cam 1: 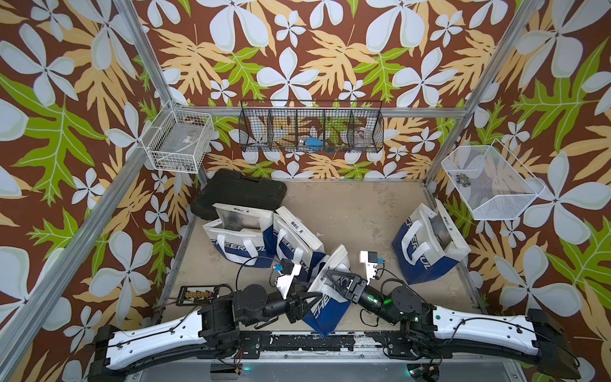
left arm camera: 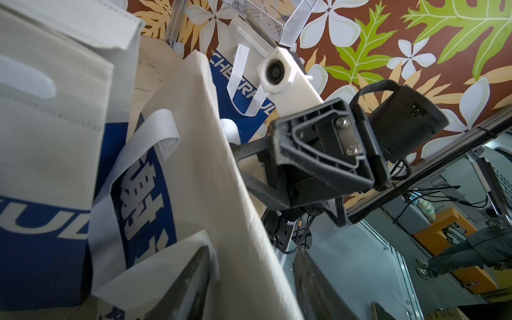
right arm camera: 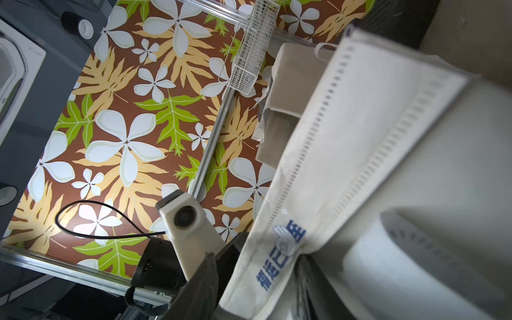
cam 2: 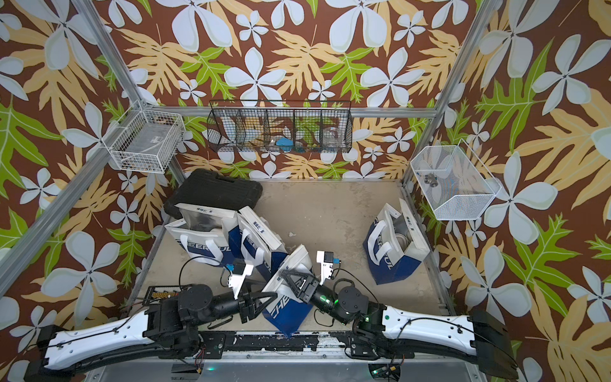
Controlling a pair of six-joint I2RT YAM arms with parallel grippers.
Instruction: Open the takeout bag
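Observation:
The blue-and-white takeout bag [cam 1: 323, 315] leans at the front middle between both grippers, with white top flaps and a handle [left arm camera: 133, 144]. My left gripper [cam 1: 302, 299] is part open beside the bag's upper part; in its wrist view the bag's pale edge runs between the blurred fingertips. My right gripper [cam 1: 334, 279] reaches over the bag's top from the right; in its wrist view the folded printed flap [right arm camera: 352, 133] lies between or just beyond its part-open fingers. Whether either gripper touches the bag is unclear.
Two similar bags [cam 1: 251, 245] stand at the back left, another [cam 1: 426, 254] at the right. A black case [cam 1: 238, 187] lies behind the left bags. Wire baskets [cam 1: 312, 127] hang on the frame. The table [cam 1: 356, 203] is clear at the back middle.

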